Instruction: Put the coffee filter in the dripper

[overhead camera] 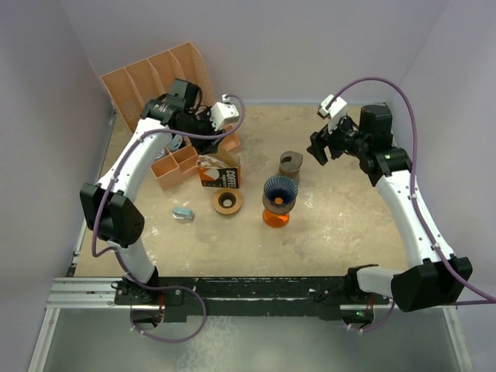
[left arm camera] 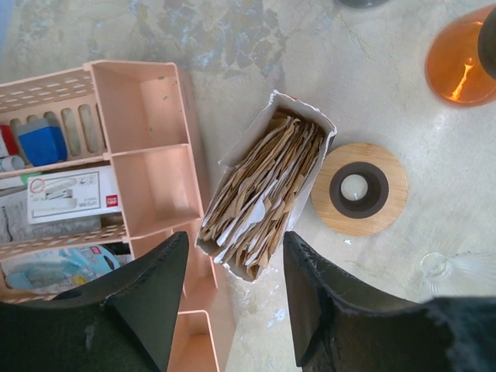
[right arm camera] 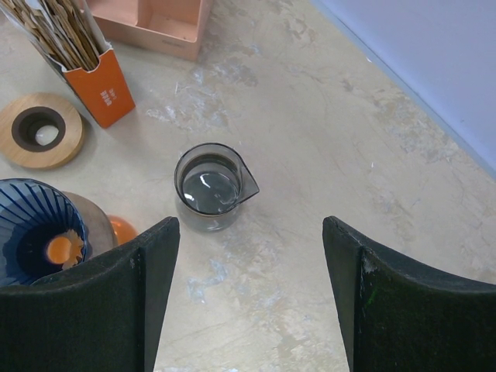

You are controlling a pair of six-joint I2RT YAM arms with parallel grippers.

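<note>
A box of brown paper coffee filters (left arm camera: 260, 194) stands open at the top beside the pink organizer; its printed side (overhead camera: 220, 177) faces front in the top view. Over the box hangs my left gripper, open, its fingers spread above the near end of the filters with nothing between them. The blue ribbed dripper (overhead camera: 280, 189) sits upright on an orange-based stand (overhead camera: 276, 218), and looks empty inside in the right wrist view. Away to the right, my right gripper is open and empty over the table.
A glass beaker (right arm camera: 209, 186) stands behind the dripper. Left of the dripper lies a round wooden ring (overhead camera: 227, 201), with a small clear-blue item (overhead camera: 183, 213) near it. The pink organizer (left arm camera: 155, 147) crowds the box's left side. Table to the right is free.
</note>
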